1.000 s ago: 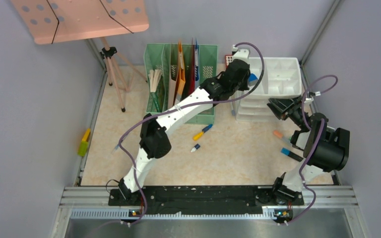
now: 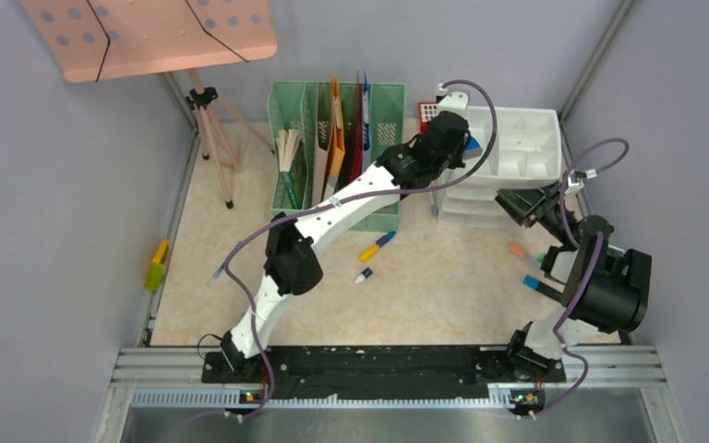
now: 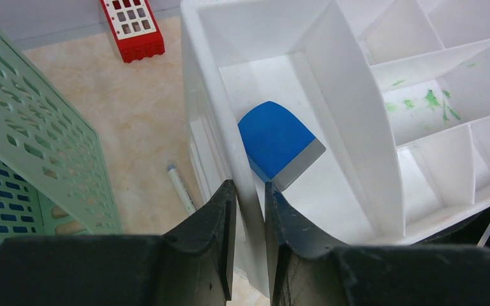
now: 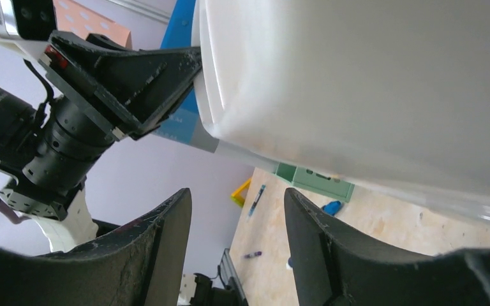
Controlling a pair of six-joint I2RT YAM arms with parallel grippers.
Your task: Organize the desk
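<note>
A white drawer organizer (image 2: pixel 485 208) stands at the back right, its divided top tray facing up. My left gripper is shut on the tray's side wall (image 3: pixel 220 108), one finger on each face of it. Inside that tray rests a blue block with a grey end (image 3: pixel 277 137). My right gripper is part open below the organizer's front (image 4: pixel 357 83), nothing between its fingers. On the desk lie a yellow and blue marker (image 2: pixel 377 245), a small white and dark-capped item (image 2: pixel 363 275), an orange marker (image 2: pixel 522 254) and a blue-capped black marker (image 2: pixel 541 287).
The green file holder (image 2: pixel 387 129) with folders stands left of the organizer. A red and white box (image 3: pixel 133 29) sits behind. At the left are an easel (image 2: pixel 212 129) and a yellow-green item (image 2: pixel 157 265). Front-centre desk (image 2: pixel 443 305) is clear.
Over the last second my left gripper has shifted slightly right along with its arm. The right arm has barely moved. The desk items lie unchanged.
</note>
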